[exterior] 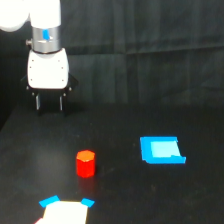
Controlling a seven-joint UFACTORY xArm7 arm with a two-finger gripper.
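A small red block [86, 164], orange-red on its upper face, stands on the dark table left of the middle. Higher up and to the left hangs my gripper [49, 103], white with a blue mark above it. Its two thin fingers point down and stand apart, with nothing visible between them. The gripper is well clear of the block. On the right lies a pale square [164, 149] framed with blue tape.
At the bottom edge a cream-coloured patch [65, 213] with blue tape at its corners is partly cut off. A dark curtain [150, 50] hangs behind. Between the block and the taped square the table [120, 130] is bare.
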